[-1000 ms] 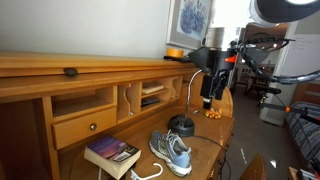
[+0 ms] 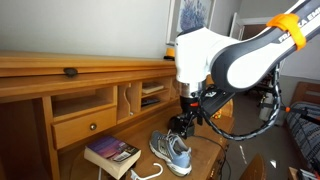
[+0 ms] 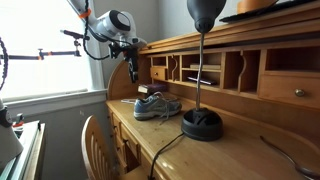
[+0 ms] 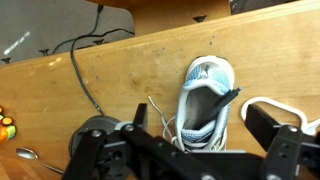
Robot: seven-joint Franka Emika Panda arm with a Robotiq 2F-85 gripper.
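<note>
A single grey-blue sneaker lies on the wooden desk; it (image 2: 178, 158) shows in exterior view 1, and sits mid-desk in exterior view 2. From the wrist, the sneaker (image 4: 213, 85) is below and between the fingers, apart from them. My gripper is open, holding nothing. In exterior view 1 the gripper (image 2: 186, 125) hangs above and slightly behind the sneaker.
Books (image 2: 112, 155) and a white hanger (image 2: 146, 173) lie on the desk left of the sneaker. The black lamp base (image 3: 202, 124) stands on its other side, with a cable (image 4: 78, 75) nearby. A spoon (image 4: 38, 160) lies farther off. Shelves (image 2: 82, 104) line the back.
The arm has come down and to the left in exterior view 1, bringing the open gripper closer to the sneaker. Sneaker, books and hanger have stayed put.
</note>
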